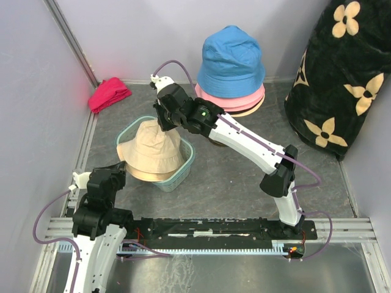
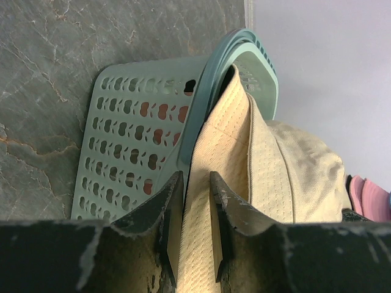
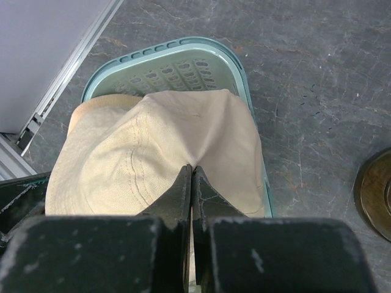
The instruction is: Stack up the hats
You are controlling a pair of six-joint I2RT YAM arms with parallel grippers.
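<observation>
A beige bucket hat (image 1: 151,146) sits in the light green basket (image 1: 189,168), its brim lying over the near-left side. My right gripper is shut on a fold of the hat's crown, and the cloth is pinched up at the fingertips. At the brim, my left gripper stands open, with its fingers on either side of the hat's edge. At the back, a blue bucket hat (image 1: 231,64) rests on top of a pink hat (image 1: 235,104), with another pale brim beneath.
A red cloth (image 1: 109,94) lies at the back left. A black flowered cushion (image 1: 333,79) leans at the right wall. Near the hat pile, a round brown object (image 3: 374,192) is partly covered by my right arm in the top view. Open floor (image 1: 244,189) lies at front right.
</observation>
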